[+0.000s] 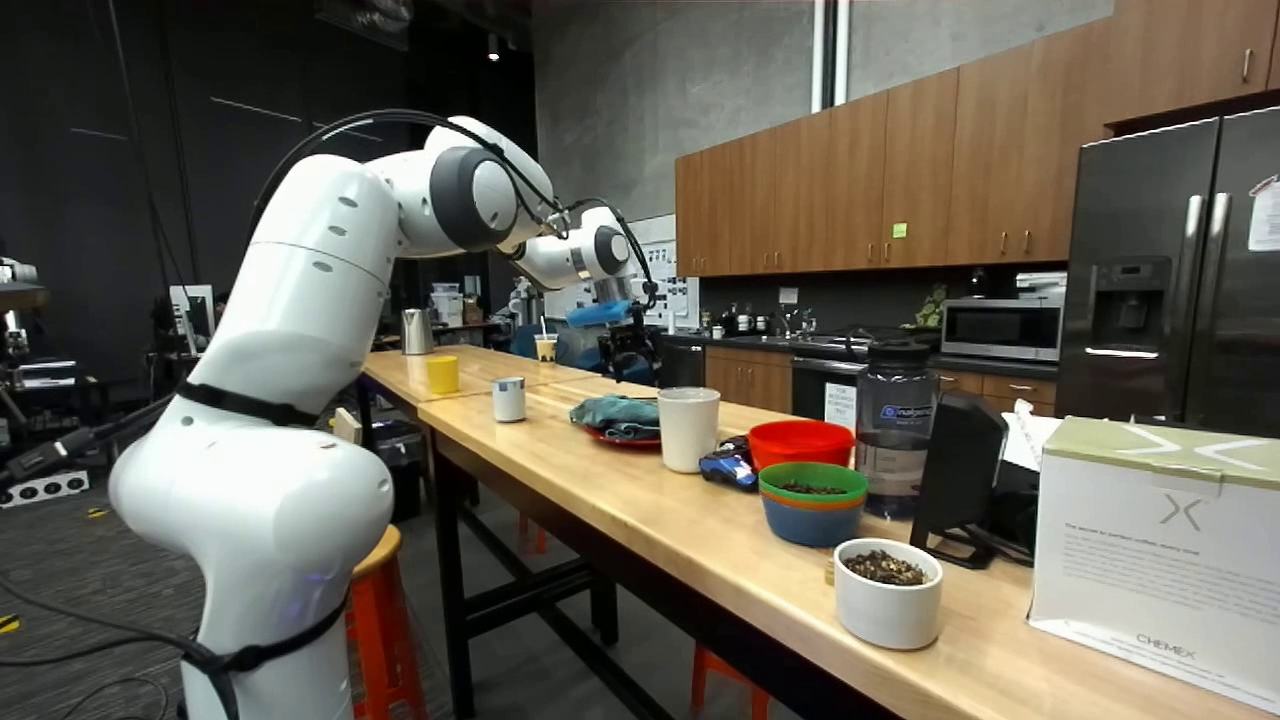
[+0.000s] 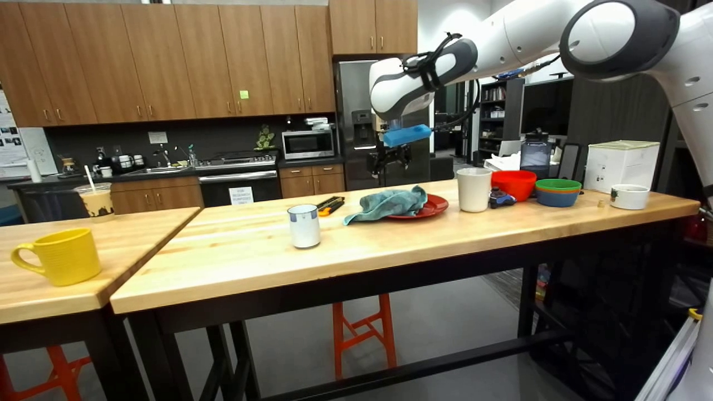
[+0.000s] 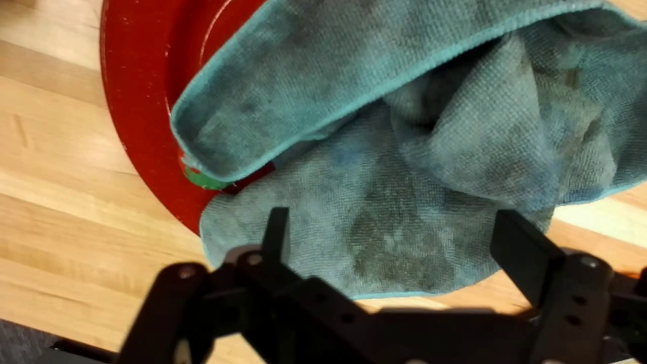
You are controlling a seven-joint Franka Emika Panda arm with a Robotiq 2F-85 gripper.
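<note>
A crumpled teal cloth (image 3: 418, 200) lies partly over a red plate (image 3: 136, 103), one part spilling past the rim onto the wooden table. The same cloth (image 2: 387, 203) and plate (image 2: 438, 206) show mid-table in exterior view 2. Above them hangs my gripper (image 2: 389, 164), clear of the cloth. In the wrist view the gripper stands open, its fingers wide apart with nothing held between them. Exterior view 1 shows the gripper (image 1: 630, 356) as a small dark shape over the far side of the cloth (image 1: 624, 415).
A tall cream cup (image 2: 474, 190), red bowl (image 2: 514, 183) and stacked bowls (image 2: 558, 191) stand right of the plate. Left are a white mug (image 2: 304, 226) and orange-black tools (image 2: 330, 205). A yellow mug (image 2: 67, 257) sits across the table seam. The table's front left is clear.
</note>
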